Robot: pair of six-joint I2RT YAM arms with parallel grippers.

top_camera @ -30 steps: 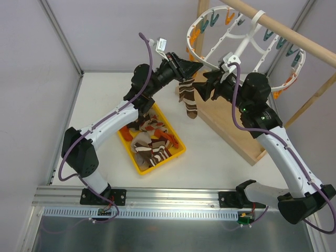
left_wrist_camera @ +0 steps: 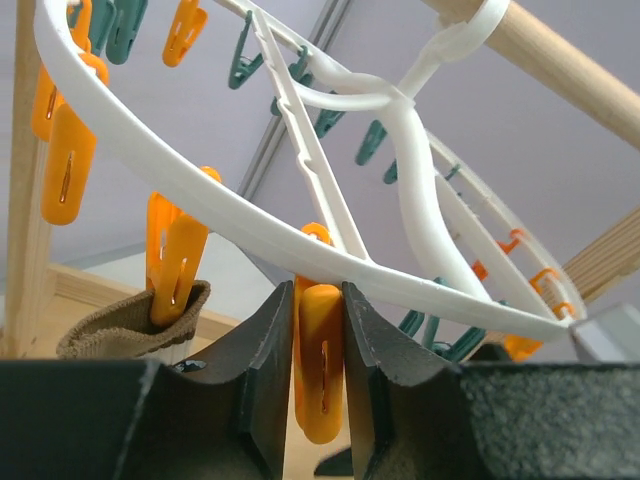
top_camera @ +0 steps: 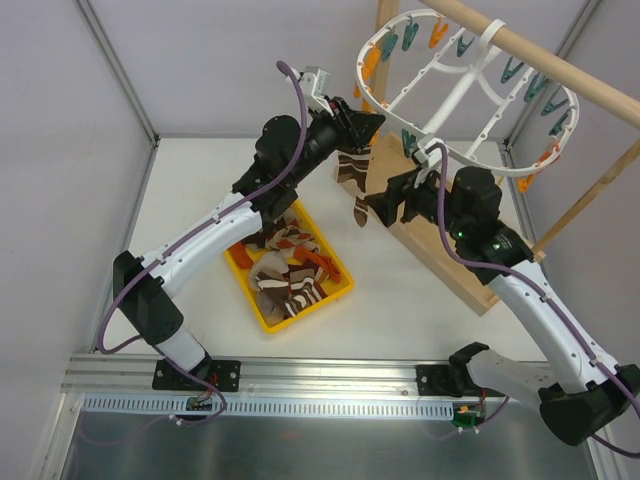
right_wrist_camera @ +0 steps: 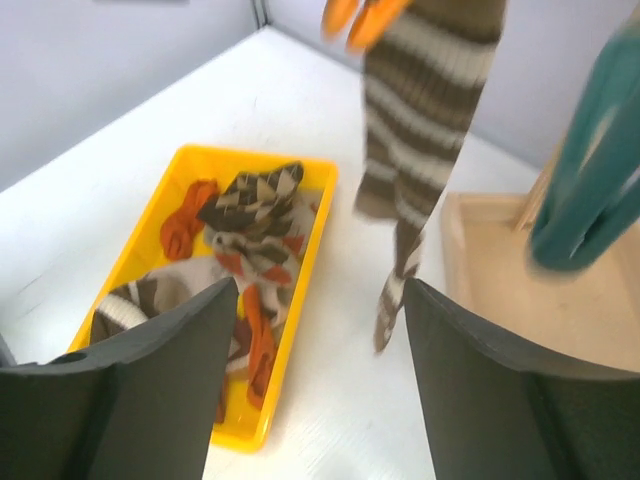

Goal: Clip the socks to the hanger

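Observation:
In the left wrist view, my left gripper is shut on an orange clip [left_wrist_camera: 321,390] below the white hanger ring [left_wrist_camera: 170,160]. Left of it, another orange clip [left_wrist_camera: 178,270] has the brown cuff of a sock [left_wrist_camera: 135,325] at its lower end. That brown-and-white striped sock [right_wrist_camera: 420,110] hangs down in the right wrist view, its toe lowest. My right gripper stands open below the ring, with nothing in its grip; the sock's toe shows in the gap between its fingers, just left of the right finger's tip.
A yellow bin [top_camera: 335,293] holding several socks stands on the white table. Teal clips [top_camera: 410,35] and more orange ones line the ring, which hangs from a wooden rod [top_camera: 560,65]. The wooden base [top_camera: 440,245] lies beneath.
My right gripper has come down and away from the clip area. The left gripper has shifted only slightly; the ring has swayed a little.

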